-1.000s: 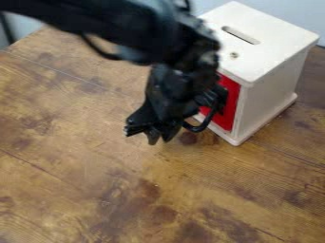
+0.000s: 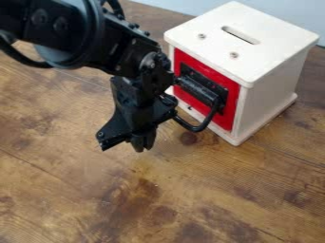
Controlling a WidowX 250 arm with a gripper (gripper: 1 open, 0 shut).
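Observation:
The black gripper (image 2: 137,142) hangs over the wooden table in the middle-left of the camera view, pointing down with its fingers shut and nothing visible between them. Just right of it stands a white wooden box (image 2: 264,85) with a slot on top and a red front panel (image 2: 223,118) carrying black hardware. The gripper is in front of and left of the red panel; a cable beside it partly crosses that face.
The wooden table (image 2: 89,199) is clear to the left of and below the gripper. A pale wall or floor shows past the table edge at the top.
The arm and gripper have shifted left, away from the box, uncovering more of the red panel and its black hardware.

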